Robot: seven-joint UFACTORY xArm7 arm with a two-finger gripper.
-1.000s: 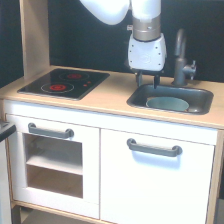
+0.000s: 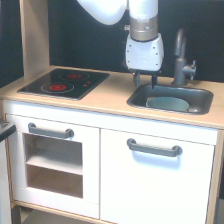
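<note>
My gripper [image 2: 146, 80] hangs fingers-down above the left back edge of the sink [image 2: 199, 101]. Its two dark fingers stand apart, and nothing shows between them. In the dark grey sink basin lies a greenish round dish [image 2: 167, 103]. Whether it is a bowl, a plate or a lid is too small to tell. The gripper is above the dish and to its left, not touching it.
A grey faucet [image 2: 181, 62] rises behind the sink, right of my gripper. The black cooktop [image 2: 64, 84] with red rings is empty. Bare wooden counter [image 2: 112, 95] lies between. Below are an open-fronted oven box [image 2: 55, 160] and a white cupboard door [image 2: 150, 190].
The arm and gripper have shifted very slightly to the left. The dish in the sink and the rest of the kitchen look the same.
</note>
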